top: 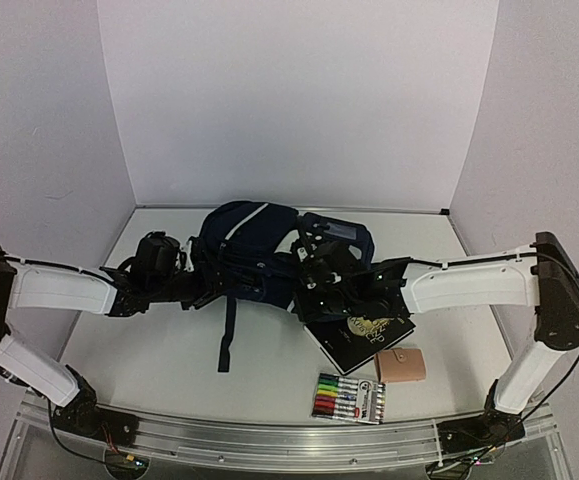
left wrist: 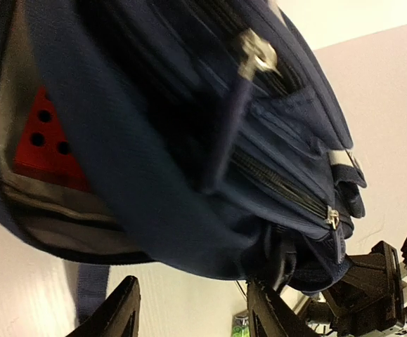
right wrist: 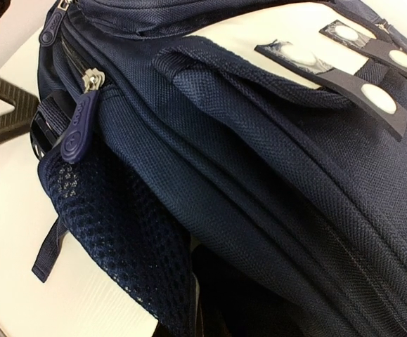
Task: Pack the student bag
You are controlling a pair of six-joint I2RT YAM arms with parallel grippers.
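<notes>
The dark blue bag lies at the back centre of the table. In the left wrist view its opening gapes, and a red object with round holes shows inside. My left gripper is open below the rim of this opening, its two fingers well apart. At the bag's front right side is my right gripper; dark fabric and shadow hide its fingertips in the right wrist view. In front of the bag lie a black book, a pink wallet and a pack of coloured markers.
A bag strap trails toward the front of the table. The table's left front is clear. Part of the book lies beneath the right arm.
</notes>
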